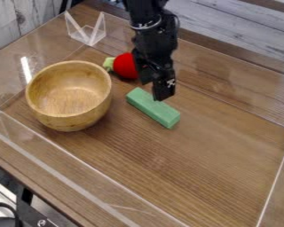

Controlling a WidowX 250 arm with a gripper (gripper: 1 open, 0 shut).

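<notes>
A black robot arm reaches down from the top centre, its gripper [153,85] open above the table, just above and beside a green block [153,107]. A red round object [125,64] with a green part at its left lies left of the gripper, partly behind it. A large yellow bowl [67,96] stands on the left.
The wooden table [216,160] is clear to the right and in front. A clear rack-like item [86,28] stands at the back left. A black cable lies at the lower-left corner, off the table.
</notes>
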